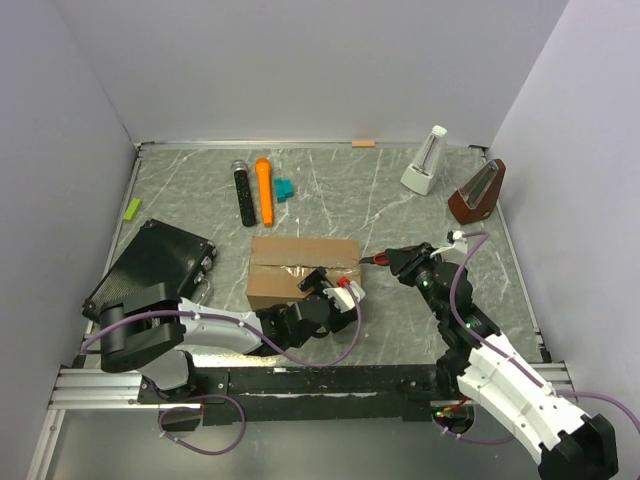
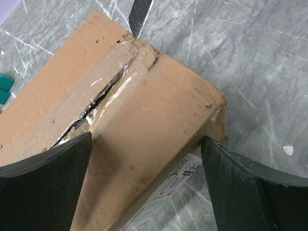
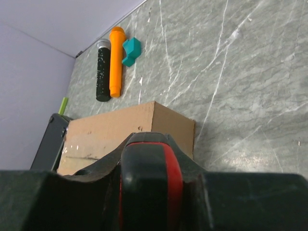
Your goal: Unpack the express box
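Note:
The cardboard box (image 1: 280, 252) lies mid-table, a taped seam along its top, torn open in part in the left wrist view. My left gripper is over the box's near right part, its fingers spread on either side of a cardboard edge. My right gripper (image 1: 390, 258) is at the box's right end, shut on a red-and-black tool (image 3: 150, 187), likely a knife, whose dark tip reaches the box in the top view.
A black case (image 1: 150, 265) lies left; two microphones (image 1: 265, 190), a teal piece (image 1: 283, 190) and a green block (image 1: 131, 209) lie behind. Two metronomes (image 1: 475, 192) stand back right. Bare marble lies between the box and the metronomes.

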